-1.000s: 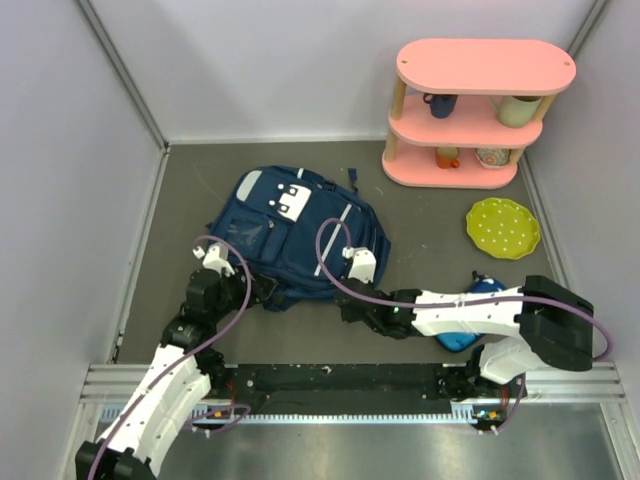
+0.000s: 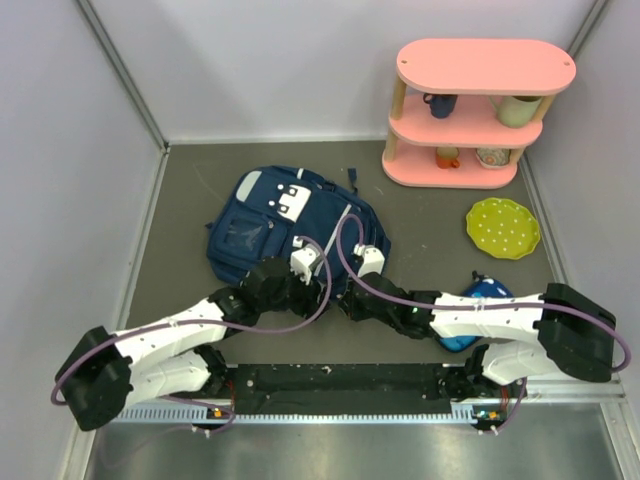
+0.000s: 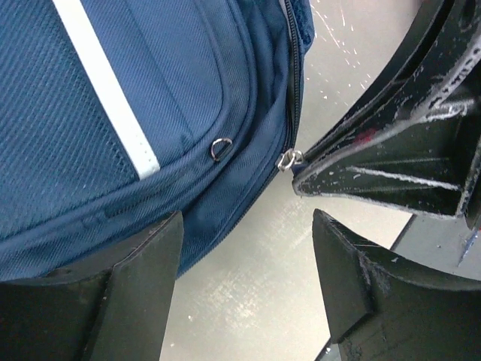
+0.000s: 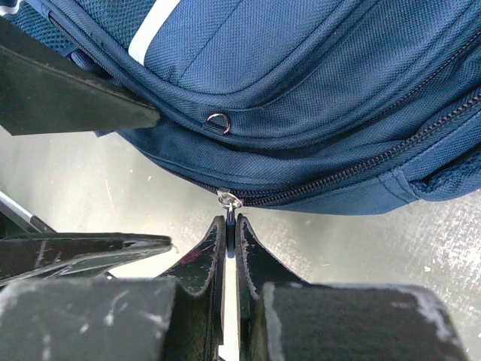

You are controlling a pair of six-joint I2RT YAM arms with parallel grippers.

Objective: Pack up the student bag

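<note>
A navy backpack lies on the grey floor, filling much of both wrist views. My right gripper is shut on its zipper pull at the bottom edge of the bag. My left gripper stands open just beside that zipper, near the bag's lower edge, its fingers either side of fabric and bare floor. In the left wrist view the right gripper's fingertip meets the zipper pull.
A pink shelf with cups stands at the back right. A yellow dotted plate and a blue object lie on the right, the latter partly under the right arm.
My left gripper has swung right along the bag's lower edge, close to the right gripper. The right gripper has shifted only slightly.
</note>
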